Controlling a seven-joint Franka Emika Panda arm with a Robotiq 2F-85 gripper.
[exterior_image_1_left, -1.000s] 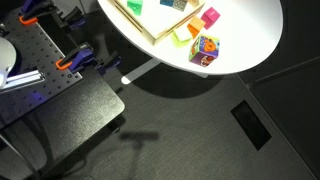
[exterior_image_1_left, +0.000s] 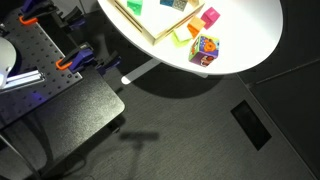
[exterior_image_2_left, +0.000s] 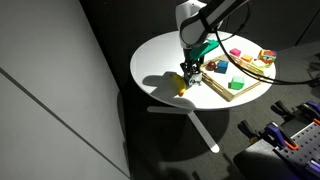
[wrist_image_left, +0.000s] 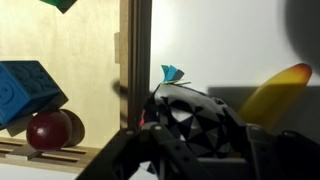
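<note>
A black-and-white patterned object (wrist_image_left: 190, 118) with a small blue tip lies on the white table beside the tray, between the dark fingers of my gripper in the wrist view. Whether the fingers press on it does not show. Seen from exterior view 2, the gripper (exterior_image_2_left: 192, 72) is low over the table, by the tray's near left corner. A yellow banana-like piece (wrist_image_left: 275, 95) lies just right of the patterned object. Exterior view 1 does not show the gripper.
The wooden tray (wrist_image_left: 127, 60) holds a blue brick (wrist_image_left: 25, 90), a red ball (wrist_image_left: 48, 130) and a green block (exterior_image_2_left: 236, 86). A colourful cube (exterior_image_1_left: 205, 50) and small blocks stand beyond it. Bare white table (exterior_image_2_left: 155, 60) lies on the far left.
</note>
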